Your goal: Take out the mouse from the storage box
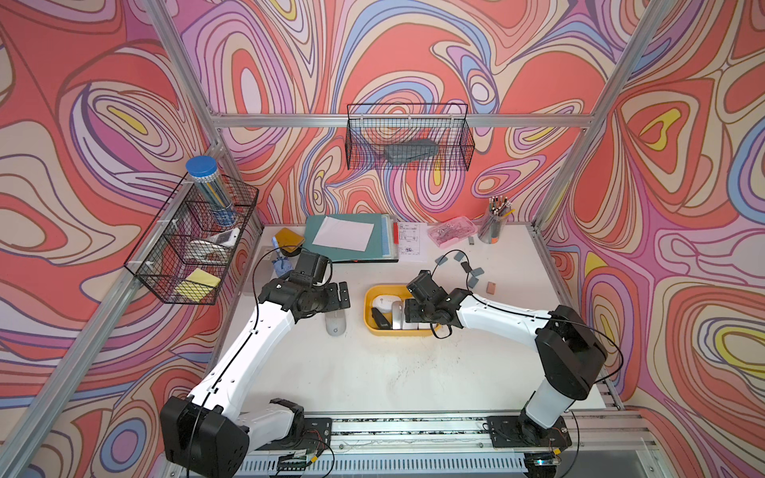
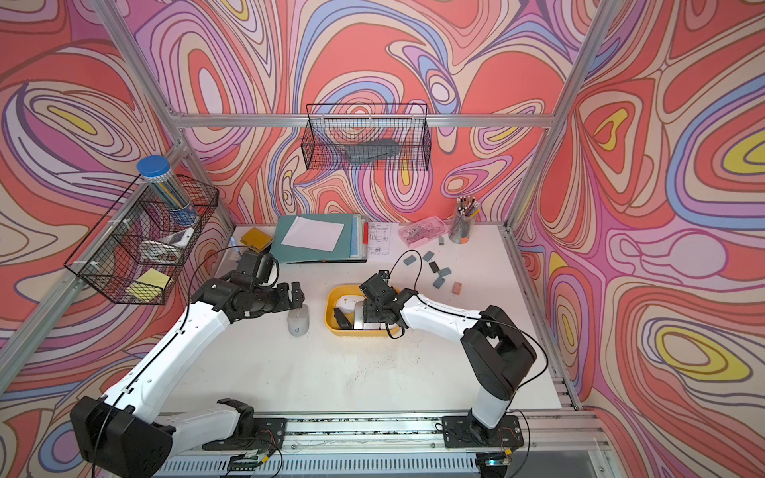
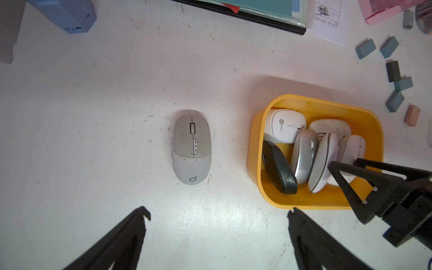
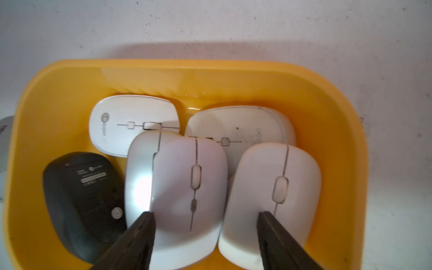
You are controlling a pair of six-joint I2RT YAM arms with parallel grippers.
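Observation:
The yellow storage box (image 3: 254, 162) holds several mice: a black mouse (image 4: 83, 193), a white mouse (image 4: 139, 112) and more white ones, among them a pinkish-white mouse (image 4: 189, 180) and a white mouse at the right (image 4: 292, 180). Over the box's right part hangs my right gripper, fingers apart, with no mouse held between them; the left wrist view shows its fingers (image 3: 355, 198) near the rightmost mice. A grey mouse (image 3: 191, 148) lies on the table left of the box. My left gripper is open and empty above the table by the grey mouse.
Behind the box are a green folder (image 1: 318, 251), a pink case (image 1: 451, 231) and a pen cup (image 1: 490, 227). Small grey blocks (image 1: 478, 271) lie at the back right. Bare table (image 1: 398, 374) stretches along the front.

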